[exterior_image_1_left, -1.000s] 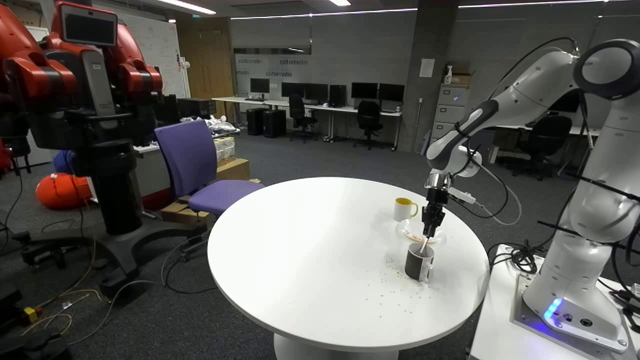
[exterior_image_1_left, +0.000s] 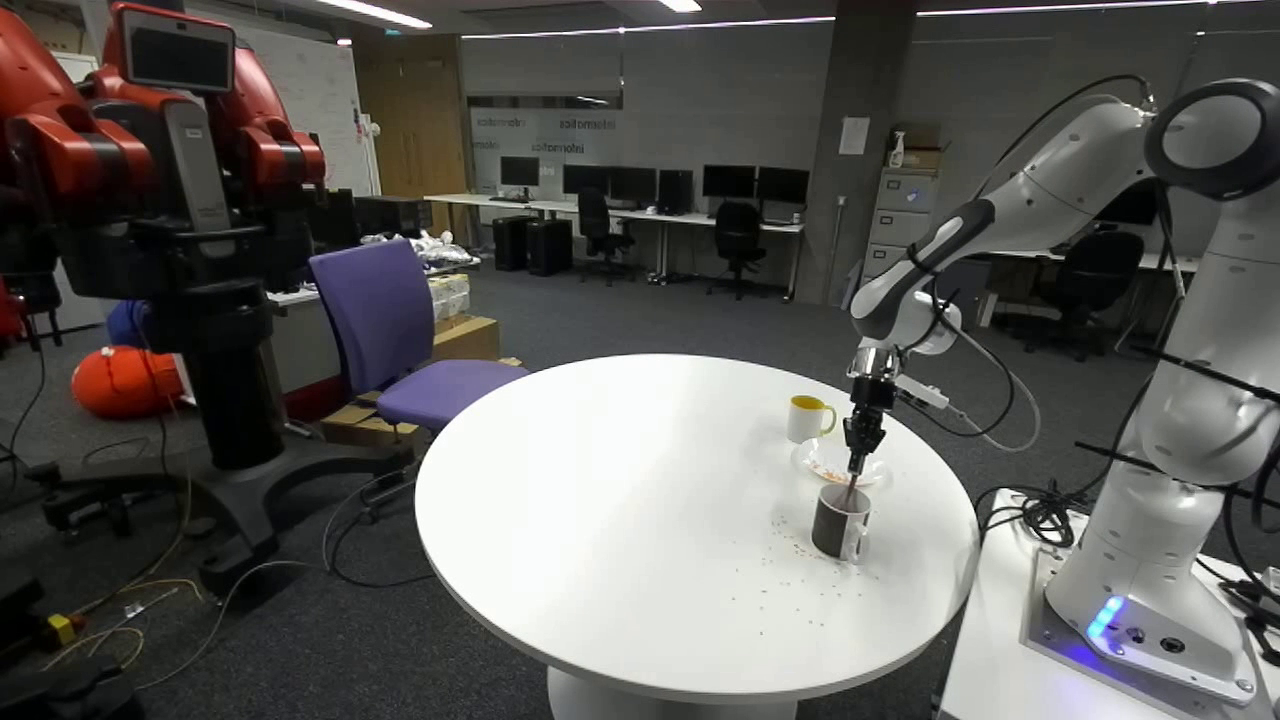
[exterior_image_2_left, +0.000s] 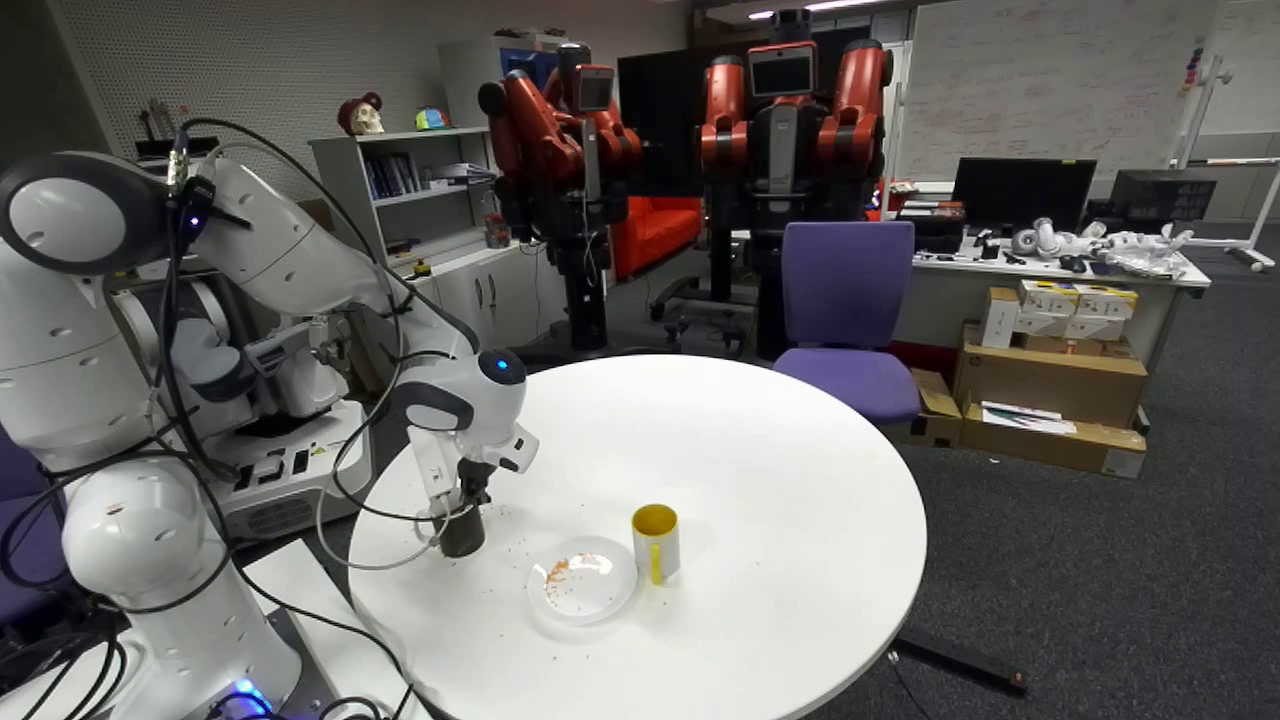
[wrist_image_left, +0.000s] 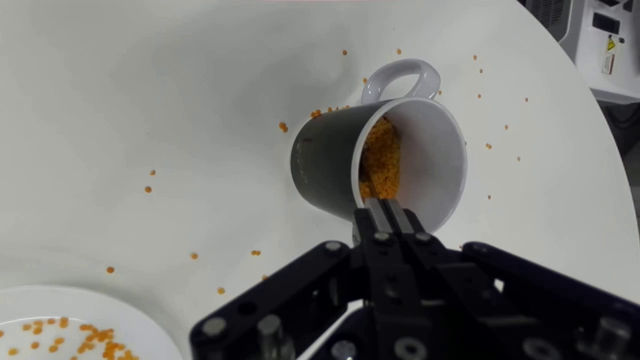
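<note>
A dark mug with a white inside and white handle (wrist_image_left: 324, 162) stands near the table's right side, holding a heap of small orange beads (wrist_image_left: 382, 159). Directly over its rim, my gripper points down with its fingers together. A thin stick-like utensil (exterior_image_1_left: 851, 485) runs from the fingertips into the mug; its lower end is lost among the beads. Beside the mug lies a clear shallow plate (exterior_image_2_left: 623, 599) with scattered orange beads on it. Past the plate, a white mug with a yellow inside (exterior_image_2_left: 667, 548) stands upright.
Loose beads (wrist_image_left: 256, 252) are strewn over the white round table (exterior_image_1_left: 624, 516) around the dark mug. The table's left and middle are clear. A purple chair (exterior_image_1_left: 379, 314) stands by its far left edge.
My gripper has dropped slightly, and less of the thin utensil shows above the dark mug's rim. The dark mug has shifted very slightly; the plate and yellow-lined mug have not moved.
</note>
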